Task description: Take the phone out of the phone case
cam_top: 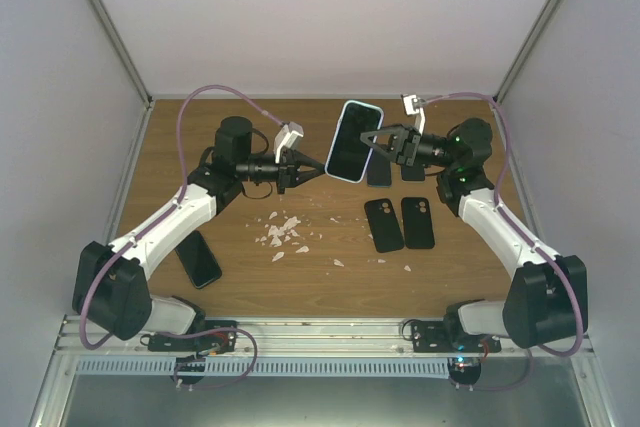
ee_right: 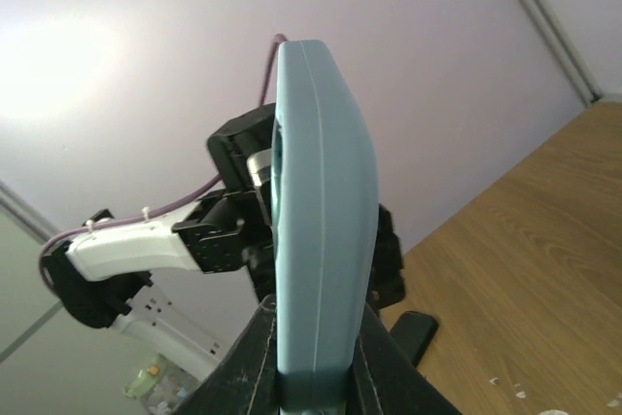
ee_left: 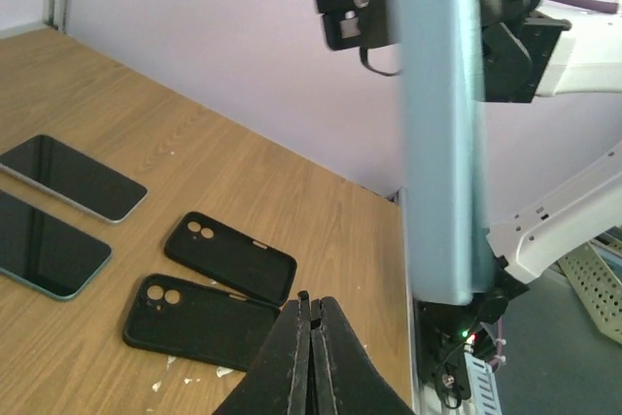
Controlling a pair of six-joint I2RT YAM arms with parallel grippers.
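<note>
A phone with a dark screen in a pale blue case (cam_top: 349,145) is held up in the air, tilted, by my right gripper (cam_top: 372,139), shut on it. In the right wrist view the case's side (ee_right: 325,221) stands upright between the fingers. My left gripper (cam_top: 318,168) is close to the case's lower left corner; in the left wrist view its fingertips are shut together with nothing between them, just left of and below the case edge (ee_left: 437,143).
Two black cases (cam_top: 383,225) lie on the wooden table (cam_top: 230,267) at right. Two phones (ee_left: 73,177) lie behind them, partly hidden from above. Another phone (cam_top: 197,259) lies front left. White scraps are scattered in the middle.
</note>
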